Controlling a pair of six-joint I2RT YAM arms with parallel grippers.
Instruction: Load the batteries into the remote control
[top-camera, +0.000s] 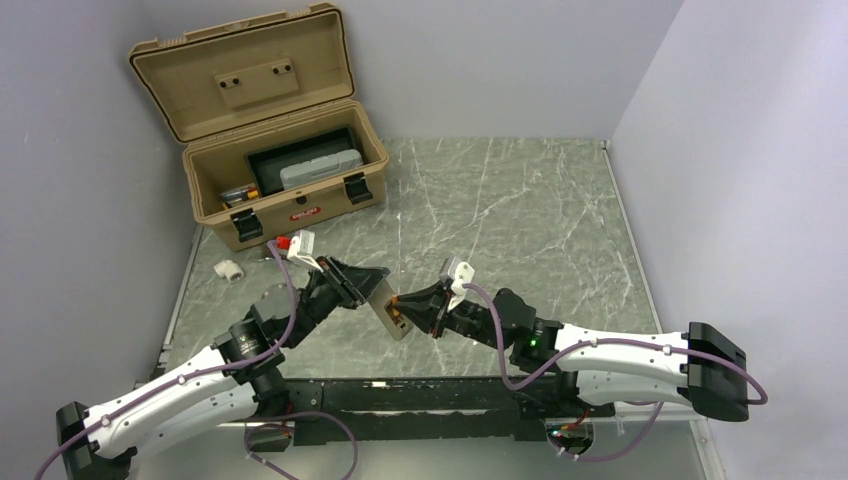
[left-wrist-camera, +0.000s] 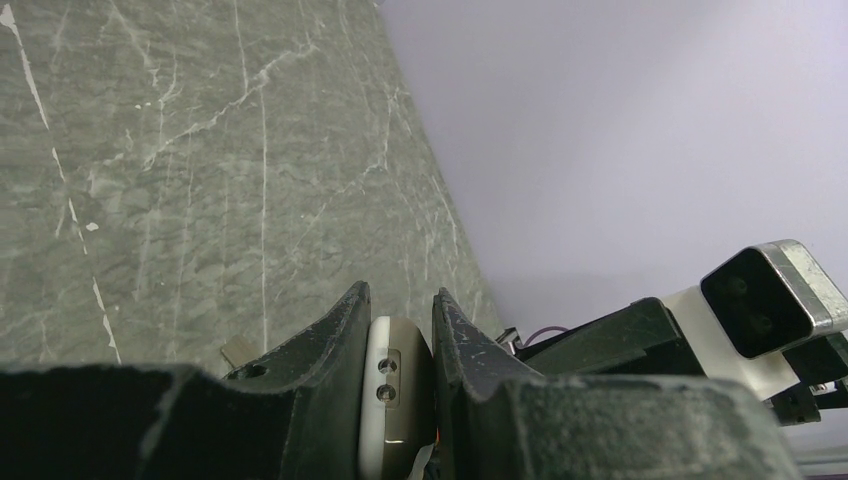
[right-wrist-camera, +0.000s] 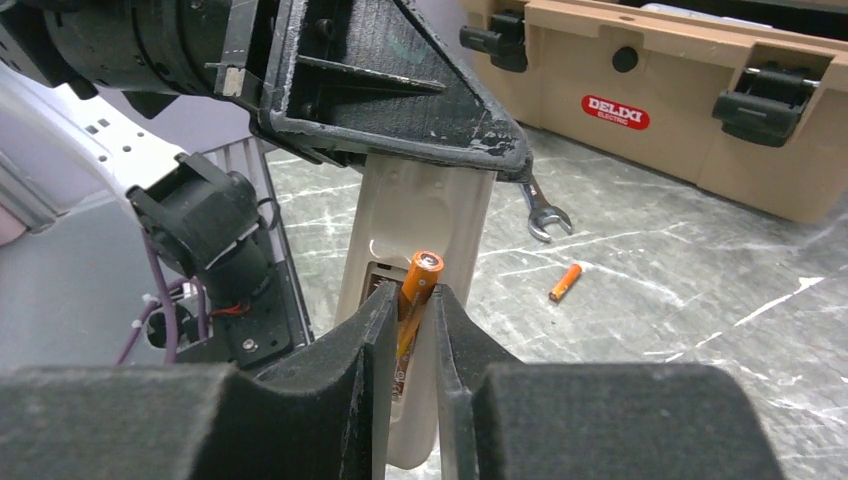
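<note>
The remote control, back up with its battery compartment open, is gripped by my left gripper (top-camera: 368, 282), its end between the fingers in the left wrist view. An orange battery (right-wrist-camera: 420, 280) stands slanted over the compartment at the fingertips of my right gripper, tilted partly out of the slot. Whether the right fingers pinch it or only touch it is hard to tell. A second orange battery (right-wrist-camera: 564, 283) lies on the table beyond the remote.
The open tan toolbox (top-camera: 216, 205) stands at the back left, with a wrench (right-wrist-camera: 543, 215) on the table before it. A white object (top-camera: 228, 270) lies at the left. The right and back of the table (top-camera: 510, 200) are otherwise clear.
</note>
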